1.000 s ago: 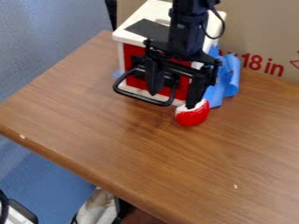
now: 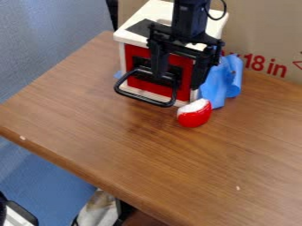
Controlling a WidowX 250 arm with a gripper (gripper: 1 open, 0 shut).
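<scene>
A white toy appliance with a red front (image 2: 138,83) and a black handled door frame (image 2: 140,95) stands at the back of the table. My black gripper (image 2: 184,55) hangs over the front of its upper part; whether its fingers are open or shut is unclear. A red and white round object (image 2: 195,114) lies on the table just in front of the appliance's right corner.
A blue cloth (image 2: 222,82) lies right of the appliance, against a cardboard box (image 2: 268,35). The wooden table (image 2: 141,163) is clear in front and to the left.
My gripper has risen from low beside the red and white object to higher over the appliance's front. The objects look unchanged.
</scene>
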